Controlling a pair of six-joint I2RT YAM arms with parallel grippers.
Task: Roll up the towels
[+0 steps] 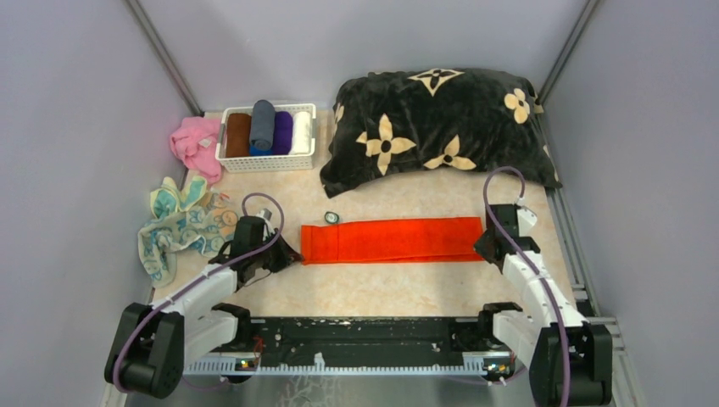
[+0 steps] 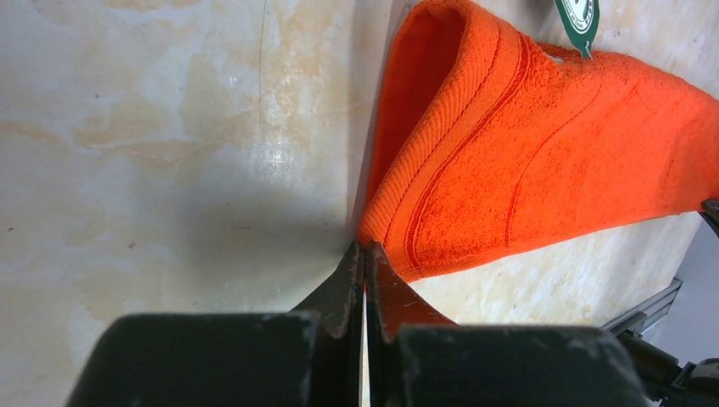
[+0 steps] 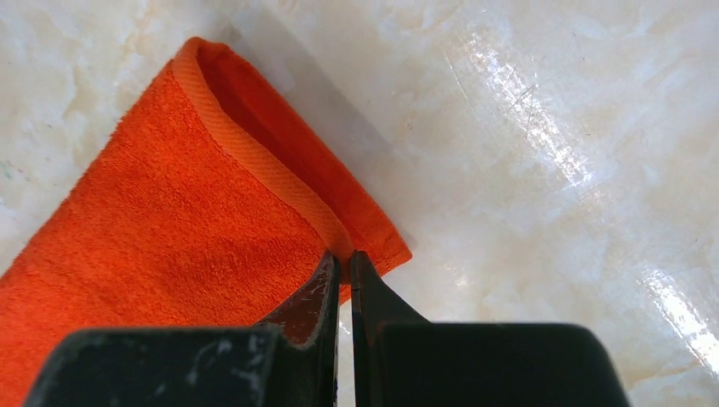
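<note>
A folded orange towel (image 1: 390, 240) lies stretched lengthwise across the table, with a green tag (image 2: 579, 24) at its far edge in the left wrist view. My left gripper (image 1: 298, 259) is shut on the towel's near left corner, at its hemmed edge (image 2: 424, 161). My right gripper (image 1: 478, 254) is shut on the hem (image 3: 271, 174) at the towel's right end, pinching it near a corner.
A white basket (image 1: 267, 163) of rolled towels stands at the back left, beside a pink towel (image 1: 195, 144) and a patterned cloth (image 1: 178, 233). A large black pillow (image 1: 441, 127) fills the back right. The front strip of table is clear.
</note>
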